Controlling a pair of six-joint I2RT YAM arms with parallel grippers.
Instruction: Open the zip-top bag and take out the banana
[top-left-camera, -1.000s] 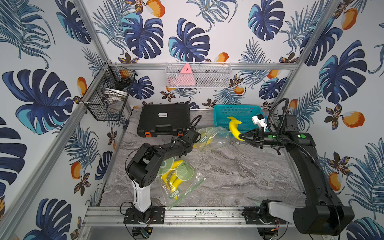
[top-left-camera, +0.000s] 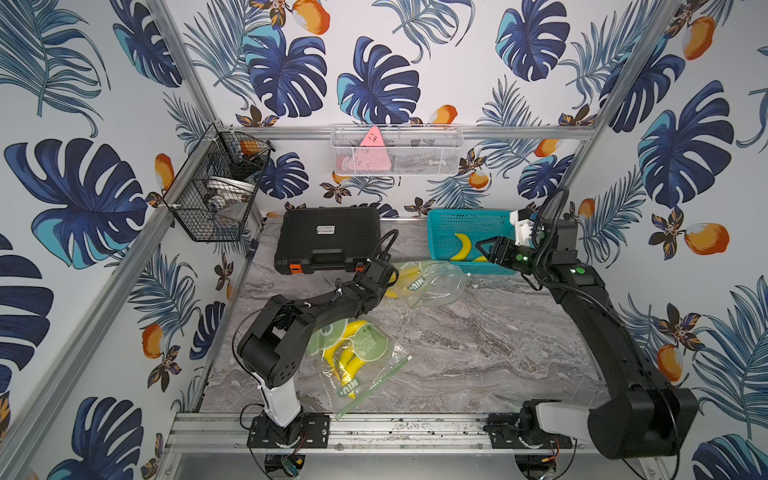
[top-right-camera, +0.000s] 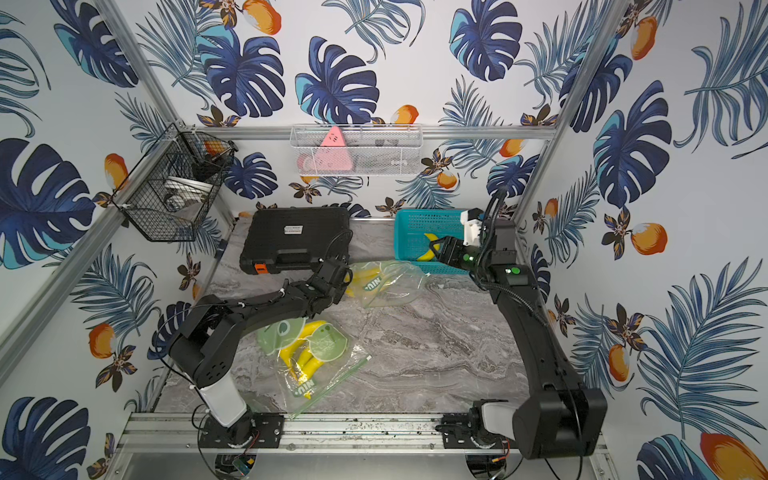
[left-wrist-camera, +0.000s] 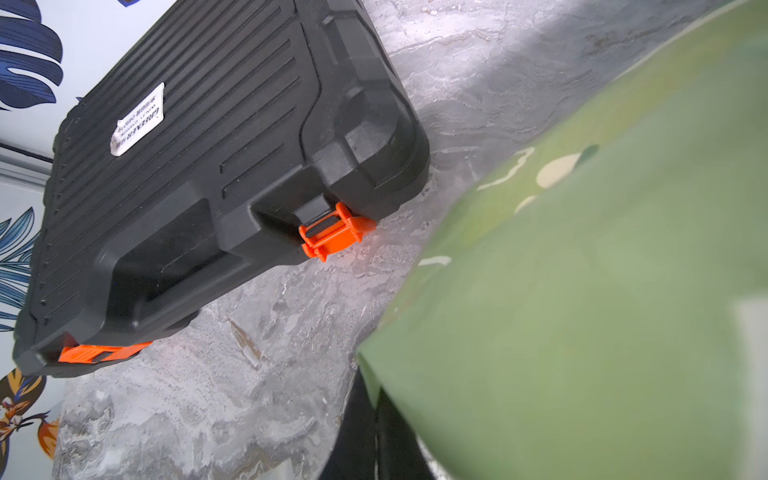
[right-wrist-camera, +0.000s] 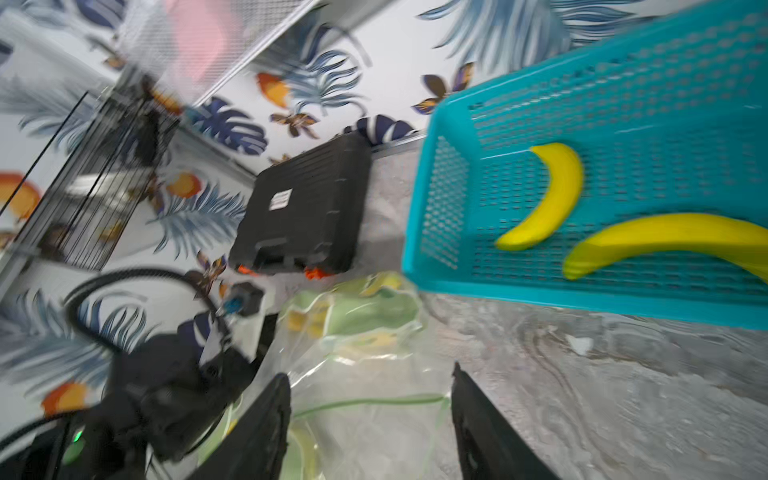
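Observation:
My left gripper is shut on the corner of a zip top bag (top-left-camera: 442, 285), green-printed and clear. The bag stretches to the right with its clear end spread out; yellow shows through near the gripped end. Two bananas lie in the teal basket: a curved banana (right-wrist-camera: 560, 192) and a longer banana (right-wrist-camera: 680, 237). Over the front of the basket, my right gripper has its fingers apart, nothing between them. Another zip top bag (top-left-camera: 364, 388), holding several bananas, lies flat at the front left.
The teal basket (top-left-camera: 438, 246) stands at the back right. A black case (top-left-camera: 332, 233) sits at the back left, close to my left gripper. Open marble tabletop (top-left-camera: 496, 344) fills the front right.
My right gripper held a banana in front of the basket; now that banana is in the basket and the gripper is empty, farther back over it. The left gripper has shifted slightly.

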